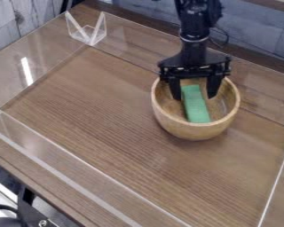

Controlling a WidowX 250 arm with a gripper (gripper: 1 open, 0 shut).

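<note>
A round wooden bowl (194, 126) sits on the wooden table right of center, with a green oblong object (194, 105) lying inside it. My black gripper (193, 78) reaches down from the top over the back half of the bowl and the far end of the green object, its fingers open and apart. Whether the fingertips touch the green object cannot be told from this view.
A clear plastic or wire piece (88, 28) stands at the back left near the table edge (38, 71). The left and front of the wooden table (109, 151) are clear. Dark cables show at the bottom left.
</note>
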